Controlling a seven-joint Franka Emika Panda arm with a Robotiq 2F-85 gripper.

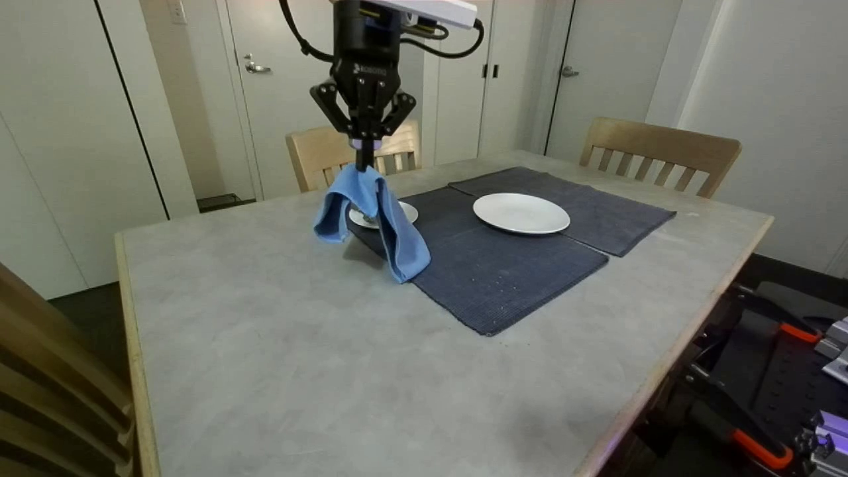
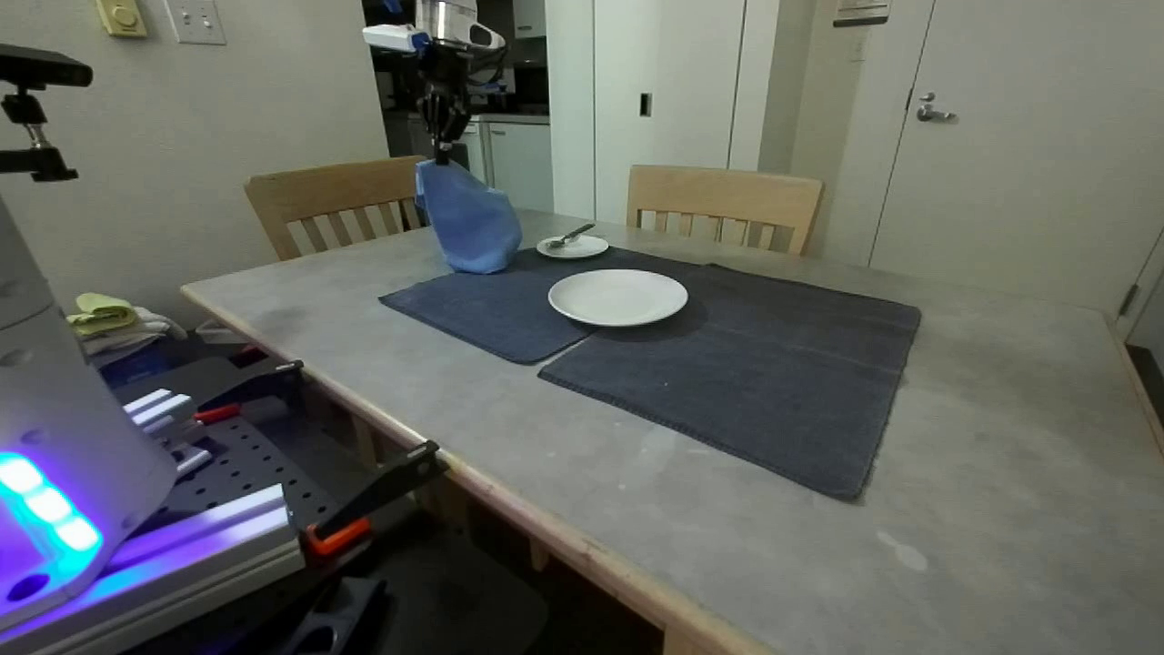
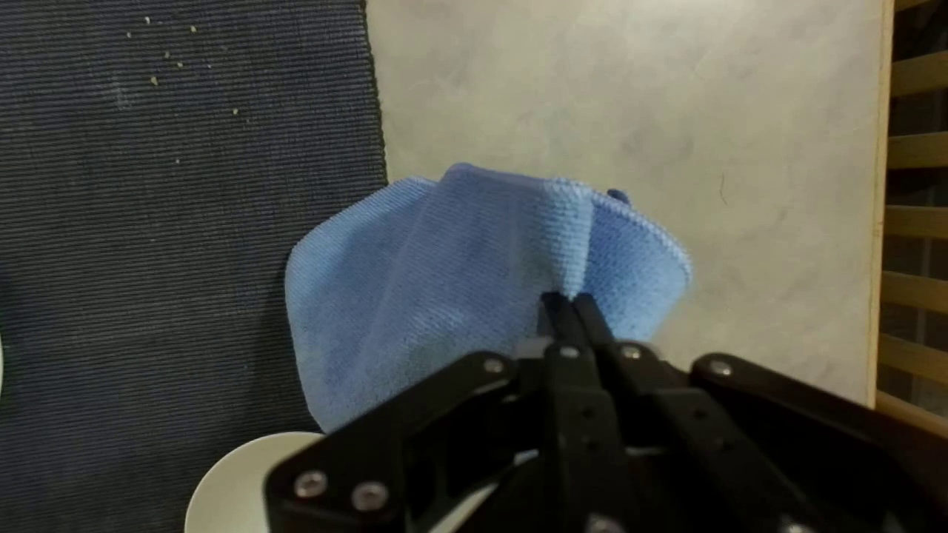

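Observation:
A light blue cloth [image 1: 401,238] hangs in folds from my gripper [image 1: 365,163], which is shut on it. In the wrist view the cloth [image 3: 444,266] bunches at the closed fingertips [image 3: 555,311] and spreads to both sides beneath them. One side of it hangs over one dark placemat, the other over bare tabletop. From the second exterior view, the cloth [image 2: 469,218] drapes down close to the placemat's edge; whether its lowest part touches is hard to tell.
A large white plate [image 2: 618,297] lies on the dark placemats [image 2: 764,371]. Behind the cloth is a small white plate [image 2: 589,246] with a metal utensil [image 2: 572,234] on it. Crumbs [image 3: 181,64] dot one placemat. The near grey tabletop [image 1: 302,358] is clear; wooden chairs [image 1: 660,151] surround it.

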